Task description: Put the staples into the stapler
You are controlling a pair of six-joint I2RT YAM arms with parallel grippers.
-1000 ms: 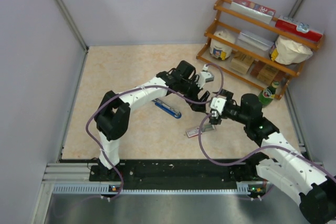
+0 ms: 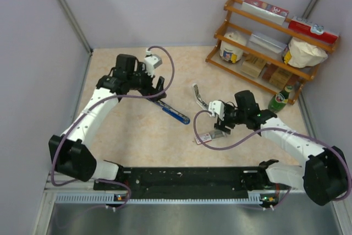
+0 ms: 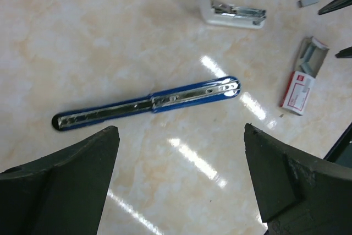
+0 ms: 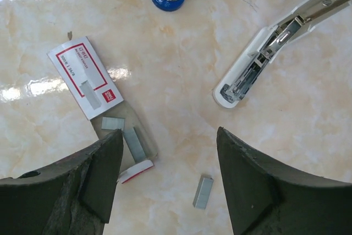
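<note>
A white stapler (image 4: 247, 67) lies folded open on the table, its staple channel showing in the right wrist view. The blue stapler (image 3: 148, 103) lies opened out flat, below my left gripper, which is open and empty. The staple box (image 4: 85, 75) has its tray slid out, with two grey staple strips (image 4: 135, 144) inside. A loose staple strip (image 4: 203, 192) rests on the table right of the box. Above the tray and this strip hangs my right gripper, its fingers (image 4: 104, 163) apart with nothing held between them.
At the back right stands a wooden shelf (image 2: 264, 50) with boxes and tubs, and a green bottle (image 2: 280, 97) beside it. The table's left and front areas are clear.
The left arm has swung left, away from the white stapler to over the blue one. My right gripper has shifted slightly and lowered near the staple box.
</note>
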